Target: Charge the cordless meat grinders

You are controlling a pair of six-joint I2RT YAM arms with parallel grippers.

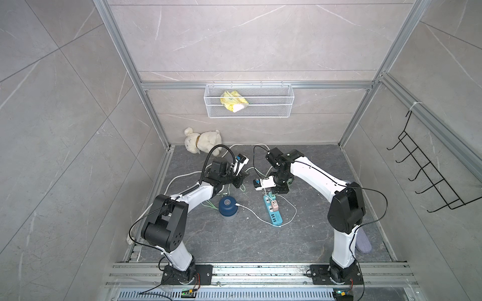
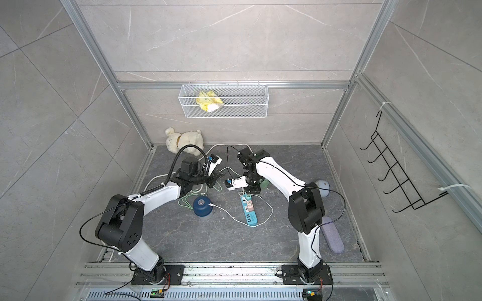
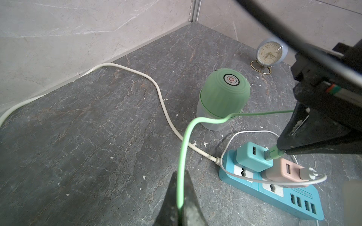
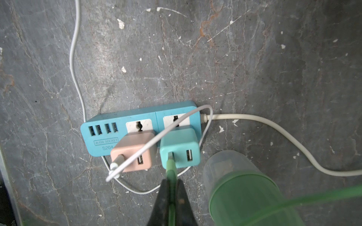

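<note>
My right gripper is shut on the green charging cable just behind its plug (image 4: pixel 171 165). The plug's metal end is at a USB port of the turquoise adapter (image 4: pixel 181 141); some metal shows, and I cannot tell how deep it sits. Farther along the green cable (image 3: pixel 184 150), my left gripper is shut on it, off the floor. The green meat grinder (image 3: pixel 224 92) stands upright behind the blue power strip (image 3: pixel 245 181). A blue meat grinder (image 1: pixel 228 204) stands to the left, with a white cable (image 1: pixel 251 212) at its side.
A pink adapter (image 4: pixel 132 145) sits beside the turquoise one, a white plug (image 4: pixel 117 163) in it. The white cable loops over both adapters. A clock (image 3: pixel 270 52), a teddy bear (image 1: pixel 203 141) and a purple case (image 2: pixel 331 234) lie farther off. The front floor is clear.
</note>
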